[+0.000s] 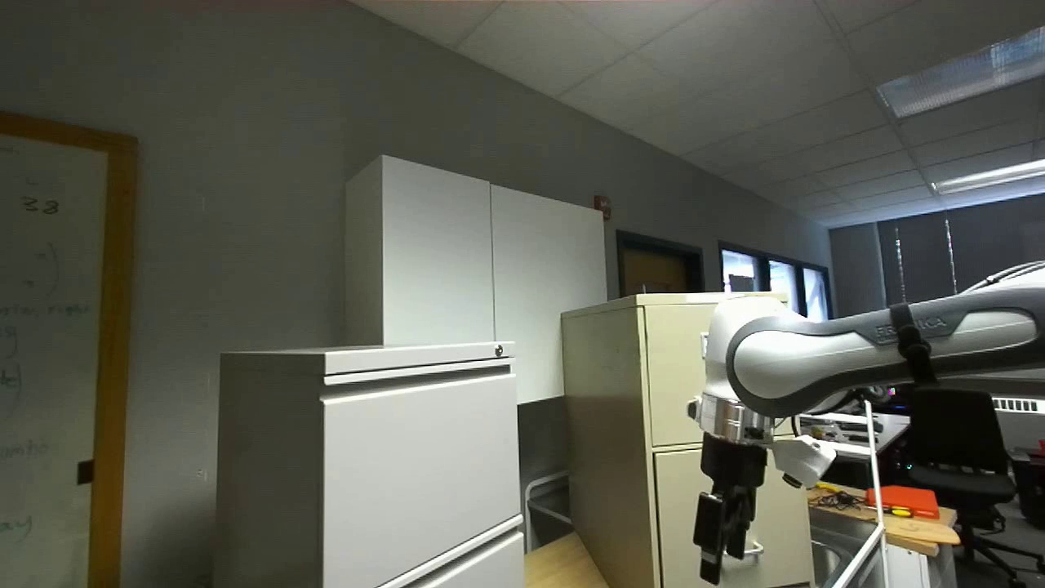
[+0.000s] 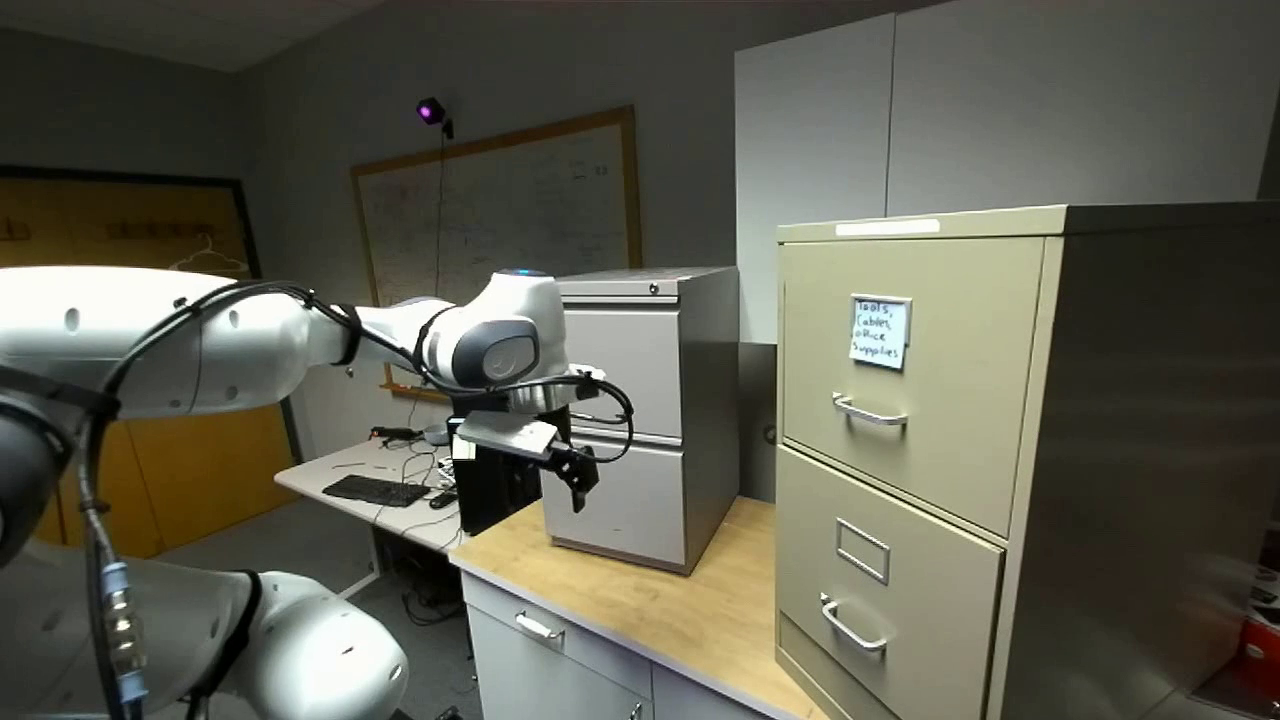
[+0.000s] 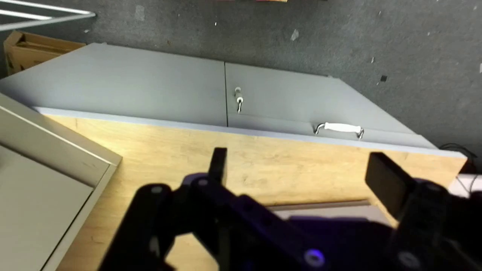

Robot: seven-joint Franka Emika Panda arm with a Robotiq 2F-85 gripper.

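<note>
My gripper is open, and only bare wooden counter shows between its fingertips in the wrist view. In exterior view 2 the gripper [image 2: 579, 486] hangs in the air in front of the light grey two-drawer cabinet [image 2: 624, 498], holding nothing. Whether it touches that cabinet I cannot tell. The beige filing cabinet [image 2: 912, 396] stands to the right, its visible drawers closed, with a handwritten label [image 2: 879, 332] and a drawer handle [image 2: 869, 412] on the upper one. Exterior view 1 shows the gripper [image 1: 722, 549] in front of the beige cabinet's lower drawer [image 1: 774, 514].
Both cabinets stand on a wooden counter [image 2: 732, 576] with bare surface between them. Below its edge are grey doors and a white drawer handle [image 3: 342, 128]. White wall cupboards [image 2: 816, 180] hang above. A desk with a keyboard [image 2: 375, 490] is at the left.
</note>
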